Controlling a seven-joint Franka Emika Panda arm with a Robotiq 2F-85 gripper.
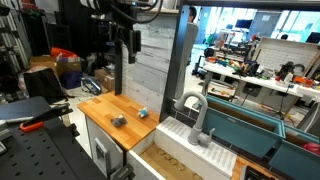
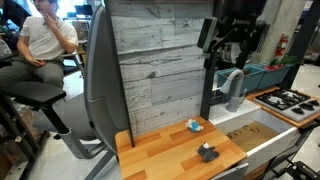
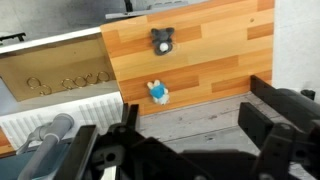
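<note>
On the wooden counter lie two small toys. One is a grey plush-like figure (image 3: 162,41), nearer the drawer front; the other is a blue and white figure (image 3: 158,92), closer to the panelled back wall. Both also show in the second exterior view, the grey toy (image 2: 207,153) in front and the blue one (image 2: 193,125) behind. High above the counter hangs my gripper, its dark fingers spread apart at the bottom of the wrist view. Nothing is between them, and neither toy is touched.
An open drawer (image 1: 168,168) holding several brass rings sits beside the counter. Behind it stand a white drying rack (image 1: 217,155) and a grey faucet (image 1: 200,115). A white plank wall (image 2: 160,75) bounds the counter's back. Bare wood (image 2: 150,150) surrounds the toys.
</note>
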